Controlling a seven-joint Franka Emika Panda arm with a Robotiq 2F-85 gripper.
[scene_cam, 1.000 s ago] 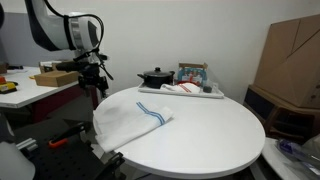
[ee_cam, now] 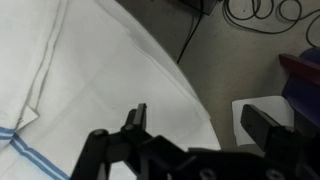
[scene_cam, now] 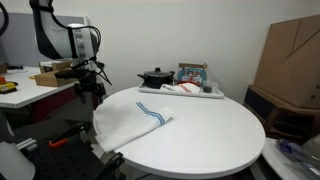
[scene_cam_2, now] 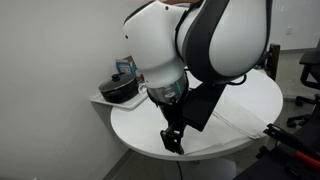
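Observation:
A white towel with blue stripes is spread over the left part of the white round table, reaching its near-left edge. In the wrist view the towel fills the left and middle, its stripes at lower left, and grey floor shows past its border. My gripper is open, its two fingers well apart with no object held between them. From the side, the gripper points downward near the table's rim. How far it stands above the cloth is hard to tell.
Along the far edge of the table stands a tray with a black pot, a red-and-white cloth and a colourful packet. Cardboard boxes are at the left behind the arm. The table's right half is clear.
The arm and gripper have shifted slightly downward in exterior view 1. The towel and the things on the tray look unmoved.

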